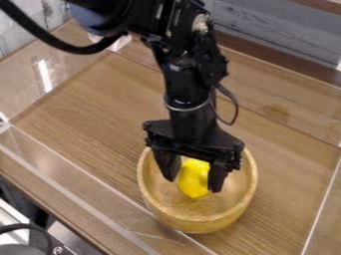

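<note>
A tan round bowl sits on the wooden table, holding a yellow object. The black gripper hangs over the bowl, its two fingers reaching down to either side of the yellow object's upper part. The fingertips are partly lost against the dark body, and I cannot tell whether they touch or grip it.
The wooden table is clear to the left and right of the bowl. A pale wall or ledge runs along the back. A black cable or part lies at the lower left corner.
</note>
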